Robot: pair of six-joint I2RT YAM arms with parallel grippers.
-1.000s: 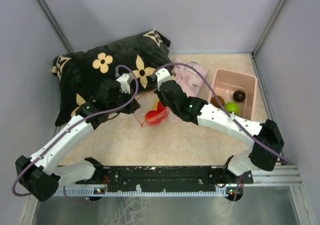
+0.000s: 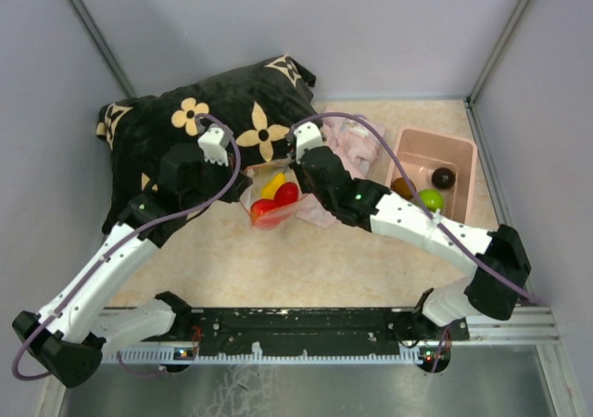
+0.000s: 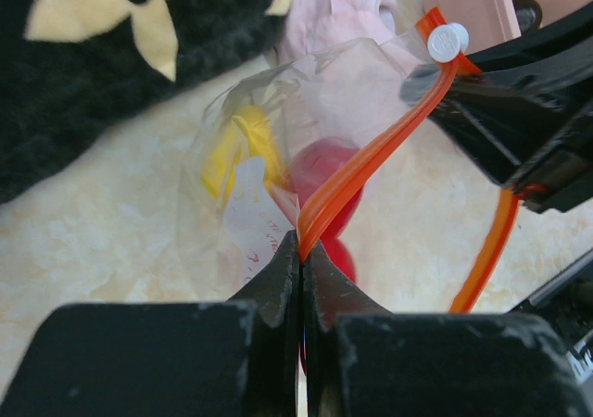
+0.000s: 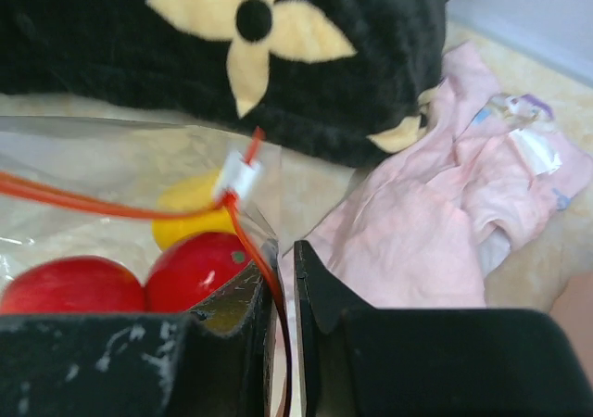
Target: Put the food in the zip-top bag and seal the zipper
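The clear zip top bag [image 3: 222,93] stands between my grippers, its orange-edged mouth spread. Inside lie a yellow food piece [image 2: 273,186] and two red ones, a right red piece [image 2: 286,194] and a left red piece [image 2: 264,209]. My left gripper is shut on the orange zipper edge at one side of the mouth. At the opposite side, my right gripper is slightly open, with the orange edge running down along its left finger. A white zipper slider [image 4: 238,178] sits on the orange strip near the right gripper.
A pink box [image 2: 408,144] at the right holds a green item [image 2: 431,198], a dark item [image 2: 443,178] and a brown one. Pink cloth [image 2: 352,144] lies behind the right gripper. A black flower-patterned cushion [image 2: 190,111] fills the back left. The front of the table is clear.
The left gripper has shifted left and slightly back, and the right has edged rightward. Between them the bag's mouth looks wider, and the yellow piece shows more fully from above.
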